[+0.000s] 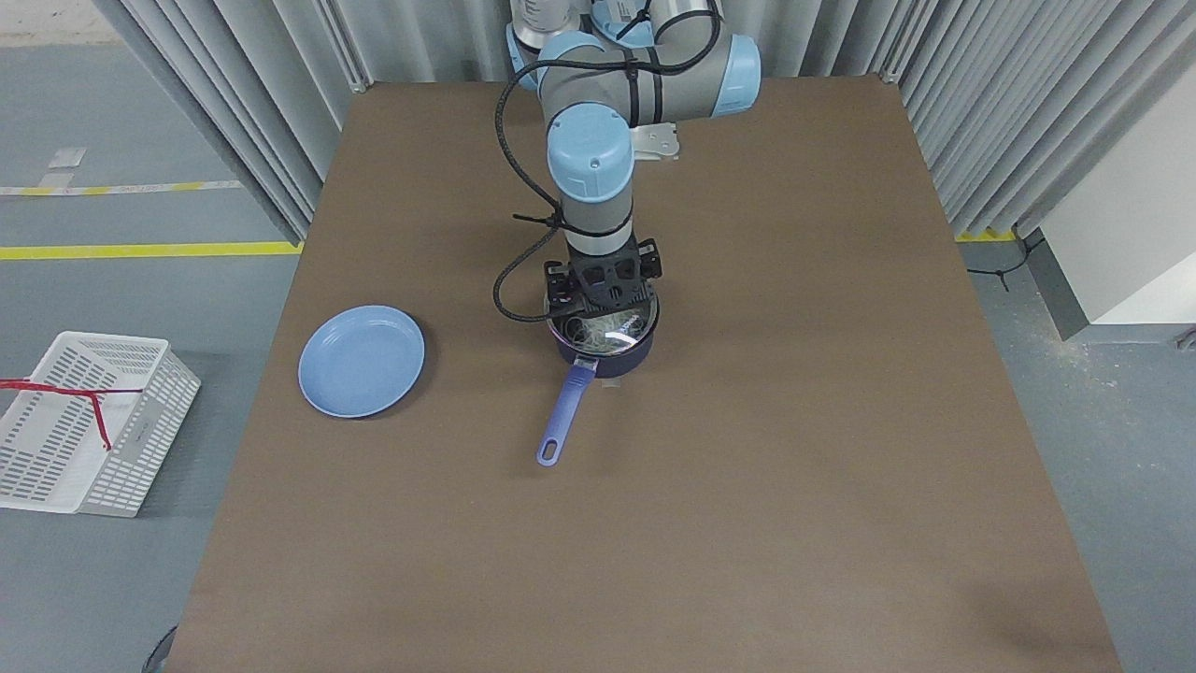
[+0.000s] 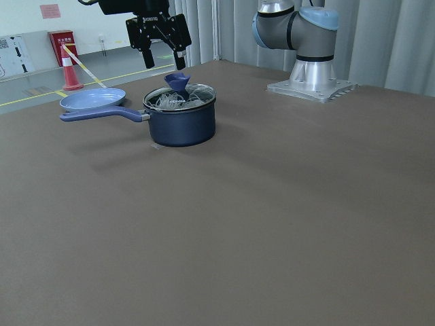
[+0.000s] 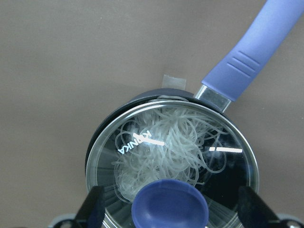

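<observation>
A dark blue saucepan with a long lilac-blue handle stands on the brown table. A glass lid with a blue knob covers it, and pale noodle-like strands show underneath. My gripper hangs above the lid, its two black fingers spread apart on either side of the knob in the wrist view, a short height over it in the left view, with nothing between them.
A blue plate lies on the table left of the pan. A white basket is on the floor at left. The robot base stands at the back. The table's front and right are clear.
</observation>
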